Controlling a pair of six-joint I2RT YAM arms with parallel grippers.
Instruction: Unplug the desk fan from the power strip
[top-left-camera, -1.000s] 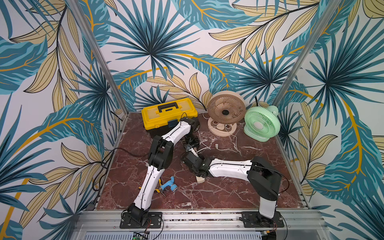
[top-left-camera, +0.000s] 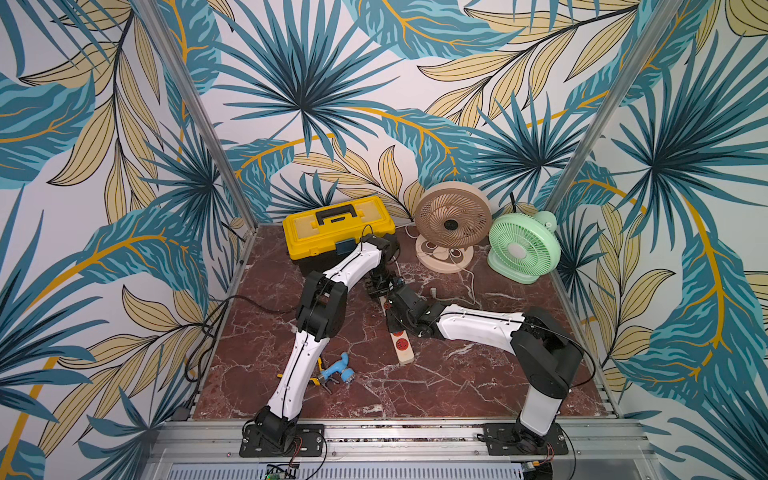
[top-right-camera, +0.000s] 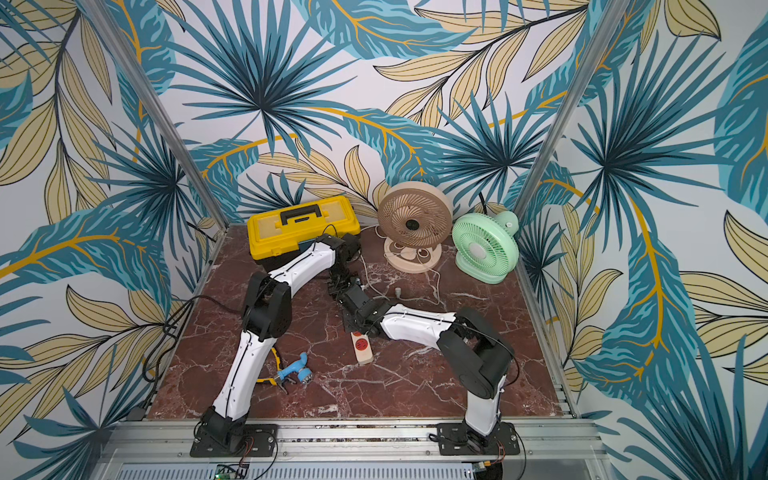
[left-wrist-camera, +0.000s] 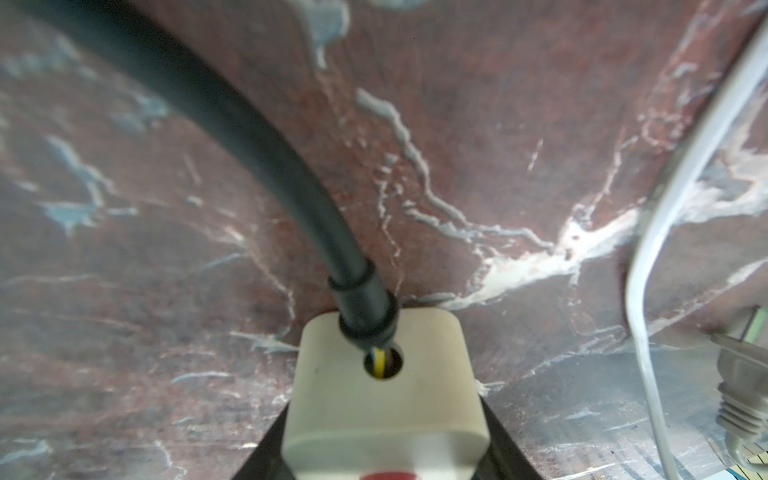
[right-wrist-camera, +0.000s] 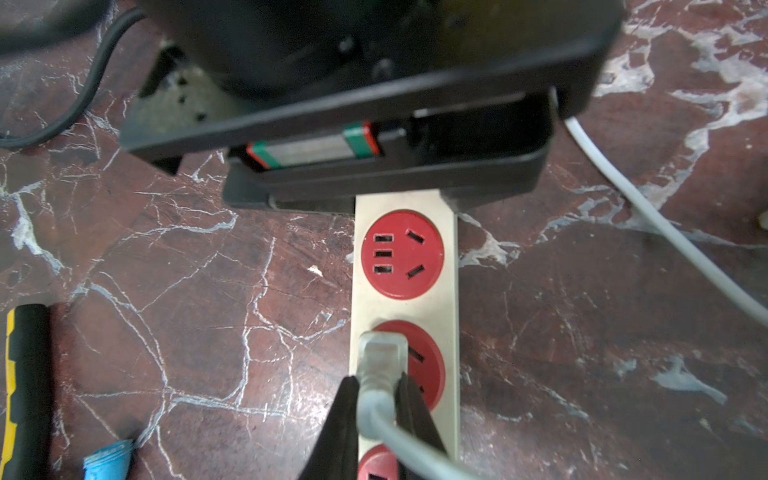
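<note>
The power strip (right-wrist-camera: 406, 209), white with red sockets, lies mid-table. My left gripper (top-left-camera: 376, 281) is shut on its far end, where the black cord enters (left-wrist-camera: 384, 416). A white plug (right-wrist-camera: 382, 360) sits over the middle socket (right-wrist-camera: 424, 376). My right gripper has its fingers on either side of this plug; whether they are closed on it I cannot tell. The beige fan (top-left-camera: 451, 212) and mint fan (top-left-camera: 520, 248) stand at the back right.
A yellow toolbox (top-left-camera: 336, 220) stands at the back left. A blue tool (top-left-camera: 340, 368) and other tools lie front left. White cables cross the table right of the strip. The front right is clear.
My right arm has shifted toward the back and right over the last second, its gripper uncovering more of the strip's near end. My left arm has barely moved.
</note>
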